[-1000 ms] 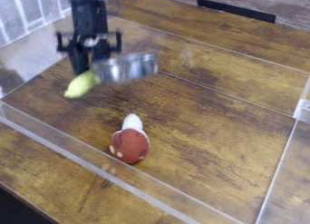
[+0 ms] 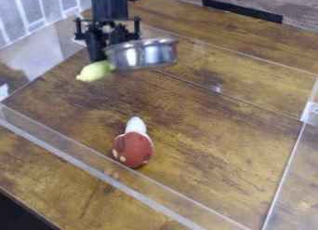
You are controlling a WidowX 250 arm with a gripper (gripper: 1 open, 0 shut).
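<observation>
My black gripper (image 2: 107, 40) is at the upper left, shut on a small steel pan (image 2: 141, 53) with a pale yellow-green handle (image 2: 95, 71), held over the wooden surface. How its fingertips meet the pan is partly hidden. A red-and-white toy mushroom (image 2: 132, 146) lies on the wood in the lower middle.
The wooden surface (image 2: 224, 122) is bordered by clear plastic walls along the left, front and right. Its middle and right are bare.
Over the last second the gripper and pan moved back, away from the mushroom. The mushroom has not moved.
</observation>
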